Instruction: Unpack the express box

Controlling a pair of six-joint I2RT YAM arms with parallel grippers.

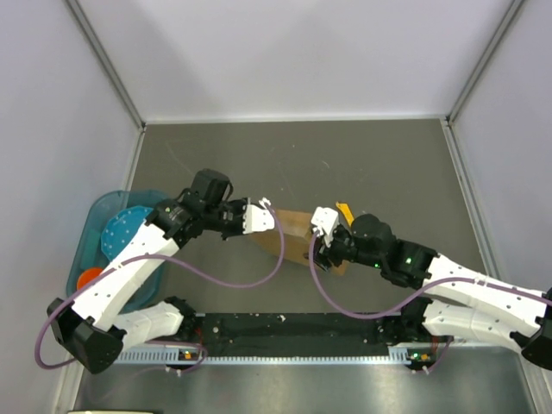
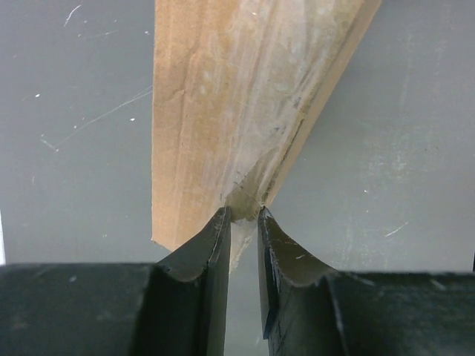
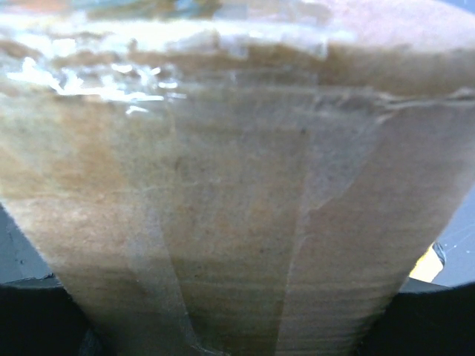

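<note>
A taped cardboard box (image 1: pixel 295 224) is held above the grey surface between my two arms. My right gripper (image 1: pixel 324 252) is shut on the box at its right part; the box fills most of the right wrist view. In the left wrist view my left gripper has its fingertips close together at the corner of a long taped cardboard edge (image 2: pixel 208 104), over the clear tape there. Whether the tips pinch tape cannot be told.
A yellow tool (image 1: pixel 343 209) lies behind my right gripper. A teal basket (image 1: pixel 86 259) with a blue dotted item and an orange item stands at the far left. The back of the surface is clear.
</note>
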